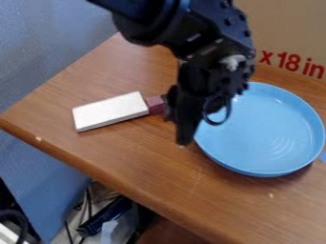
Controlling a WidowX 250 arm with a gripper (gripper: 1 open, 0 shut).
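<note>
My black gripper [199, 118] is at the centre of the camera view, low over the left edge of a light blue plate [266, 137]. Whether it is open or shut is hard to tell in the dark shape. A white block [110, 111] lies on the wooden table left of the gripper, with a maroon piece [154, 105] at its right end. The far end of that piece is hidden behind the gripper.
The wooden table [152, 181] is clear at the front and back left. A cardboard box [287, 29] stands at the back right. Below the table's left edge are cables and dark items.
</note>
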